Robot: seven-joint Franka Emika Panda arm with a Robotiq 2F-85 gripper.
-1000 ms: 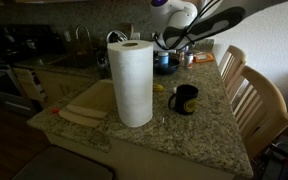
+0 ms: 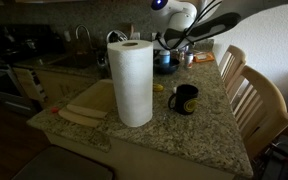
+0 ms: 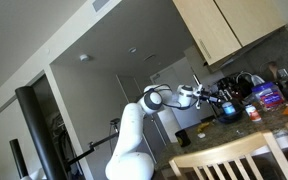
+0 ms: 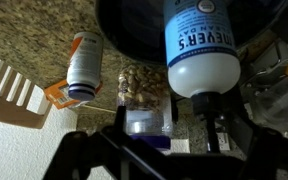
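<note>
A bottle (image 4: 201, 45) with a blue label and a dark top stands in or over a dark round pan (image 4: 134, 35). Its top reaches toward my gripper, close to the right finger; whether they touch is unclear. The gripper is open, its black fingers (image 4: 114, 150) low in the wrist view. Blue also shows on the bottle (image 2: 164, 57) at the counter's far end, below the arm.
Near the pan are a white bottle with an orange label (image 4: 85, 65) and a clear brown-filled jar (image 4: 144, 95). A paper towel roll (image 2: 132, 85), black mug (image 2: 184, 99) and chairs (image 2: 259, 110) stand nearer exterior view 1.
The arm's white links have barely moved in exterior view 1. The paper towel roll and mug have stayed put.
</note>
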